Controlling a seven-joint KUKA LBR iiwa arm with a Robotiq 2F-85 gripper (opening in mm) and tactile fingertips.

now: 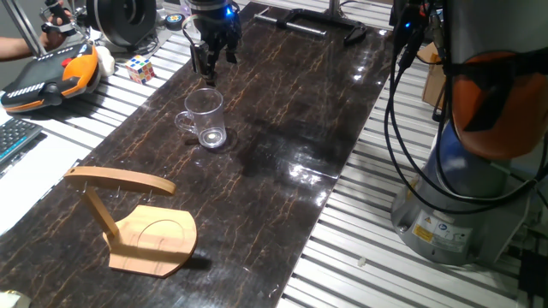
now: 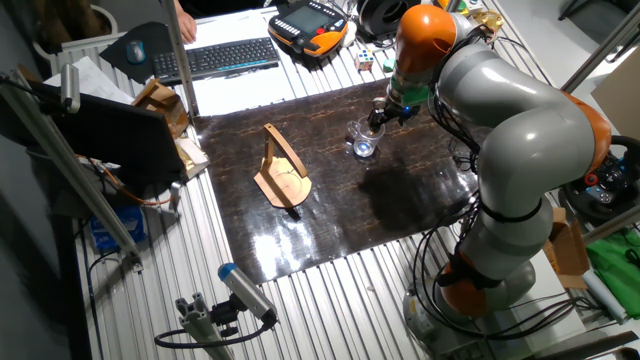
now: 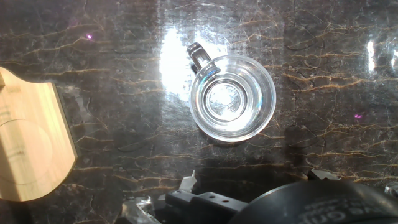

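Note:
A clear mug [image 1: 206, 118] stands upright on the dark marbled tabletop, its handle towards the left in exterior view 1. From above, in the wrist view, the mug [image 3: 232, 98] looks empty, with its handle at the upper left. My gripper [image 1: 221, 70] hangs just beyond the mug, pointing down and not holding it. Its fingers [image 3: 189, 182] show apart at the bottom of the wrist view, so it is open with nothing visible between them. Nearer the front, a wooden stand [image 1: 154, 242] has a flat base and a curved arm overhead with small hooks.
A Rubik's cube [image 1: 139, 69] and an orange-black teach pendant [image 1: 53, 79] lie beyond the tabletop's left edge. A black clamp [image 1: 318, 20] grips the far end. Bare tabletop surrounds the mug, including between it and the stand.

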